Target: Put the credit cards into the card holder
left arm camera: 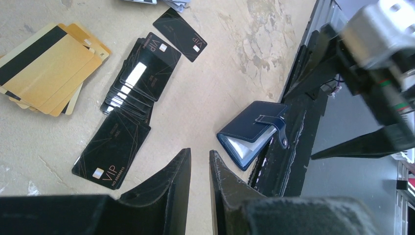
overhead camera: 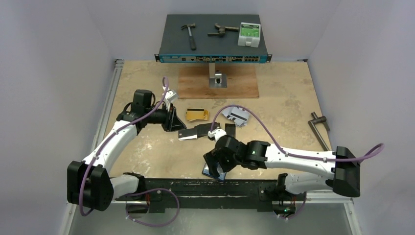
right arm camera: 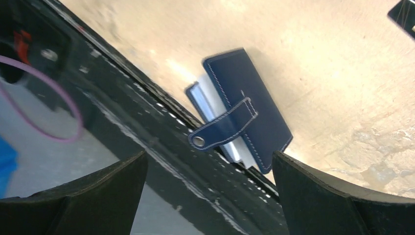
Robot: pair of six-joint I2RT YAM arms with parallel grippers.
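The dark blue card holder [right arm camera: 249, 105] lies at the front table edge, its strap [right arm camera: 225, 127] crossing the open side and white sleeves showing. Above it stands my right gripper, fingers wide and empty. Several black VIP cards [left arm camera: 132, 88] lie overlapped mid-table; one black card [left arm camera: 111, 149] extends toward the left gripper, and another single black card [left arm camera: 179, 34] rests apart. Gold cards [left arm camera: 46, 68] form a pile farther back. Silver cards [overhead camera: 237, 114] are heaped to their right. My left gripper hovers left of the black cards, fingers slightly parted, nothing between them.
A rack unit [overhead camera: 210, 44] with hammers and a white-green box [overhead camera: 249, 34] stands at the back, behind a wooden board [overhead camera: 191, 85]. Another hammer [overhead camera: 319, 128] leans at the right edge. Clear table lies between the black cards and the holder.
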